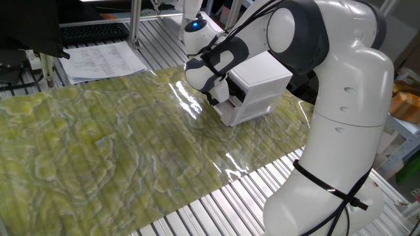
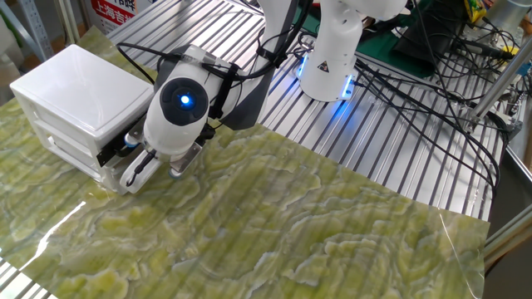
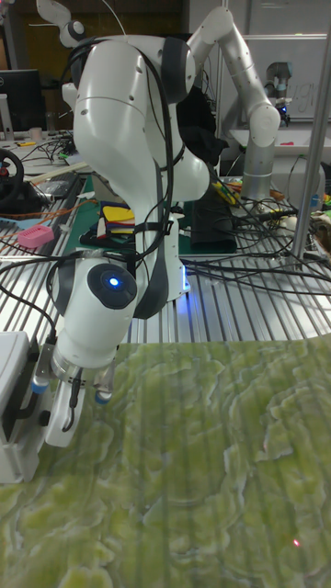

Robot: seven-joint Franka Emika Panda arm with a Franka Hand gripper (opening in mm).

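Note:
A white drawer cabinet stands on the green marbled sheet, at the left of exterior view 2. My gripper is down at the cabinet's front, angled close against it. In exterior view 1 the cabinet is partly covered by the arm, and a low front part of it juts out a little under the gripper. At the left edge of exterior view 3 only one side of the cabinet shows, beside the gripper. The hand hides most of its fingers' gap, so whether they grip anything cannot be seen.
The green marbled sheet is bare over most of its area. Papers and a keyboard lie beyond it in exterior view 1. Loose cables spread over the slatted metal table near the arm's base.

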